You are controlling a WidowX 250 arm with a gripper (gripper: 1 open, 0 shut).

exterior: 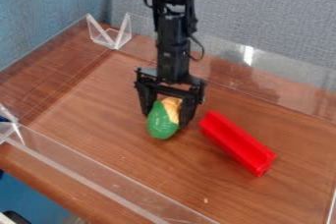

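My black gripper (168, 98) is open and low over the wooden board, its fingers on either side of a small egg-shaped object (161, 121), green with a yellow-orange part. The object's upper part is partly hidden behind the gripper; whether the fingers touch it I cannot tell.
A red bar-shaped block (237, 143) lies to the right of the gripper. Clear plastic edging borders the wooden board (105, 110), with grey and blue walls behind. The board's left half is clear.
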